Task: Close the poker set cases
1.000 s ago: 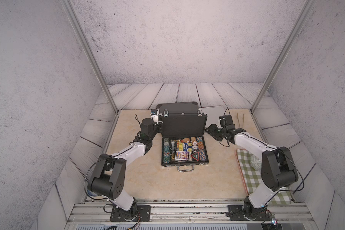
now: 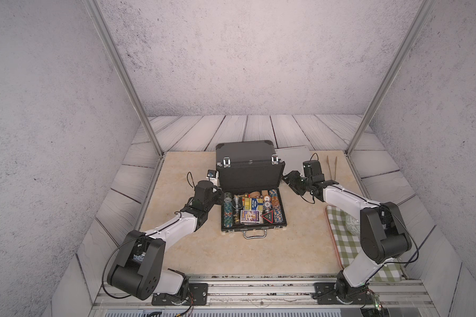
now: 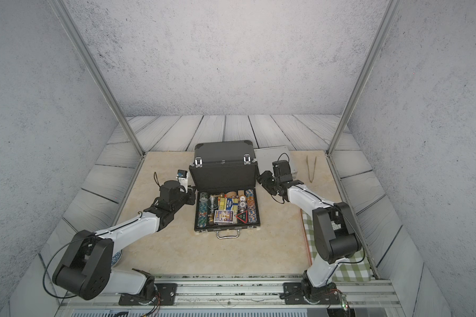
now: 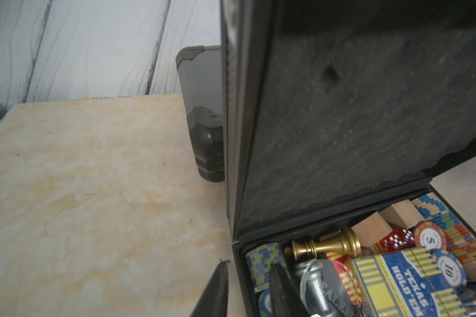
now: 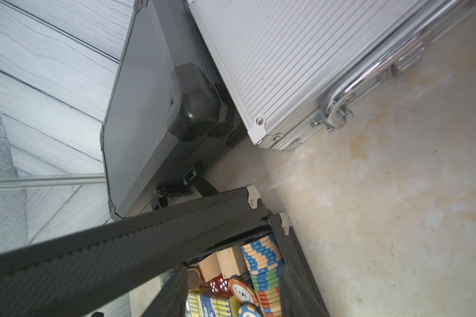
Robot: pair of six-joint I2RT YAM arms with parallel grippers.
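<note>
The open poker case (image 2: 255, 227) sits mid-table, its tray full of chips, cards and dice. Its black lid (image 2: 251, 178) stands raised at the back, with two silver latches along the top edge. In the left wrist view my left gripper is partly open at the tray's left rim, below the lid's side edge; nothing shows held between its fingers. Beyond the right side of the case, my right gripper has its fingers apart, with chips visible past them and nothing gripped. The right arm reaches close to the lid's right edge.
Right behind the lid is a dark grey case (image 5: 142, 111). A silver case (image 5: 312, 52) with a handle lies at the back right. Tongs (image 3: 312, 169) and a green checked cloth (image 2: 349, 240) occupy the right side. The front middle of the table is clear.
My left gripper has come down and toward the front along the case's left side. The case has shifted slightly left and frontward, its lid still raised. The right arm has barely moved.
</note>
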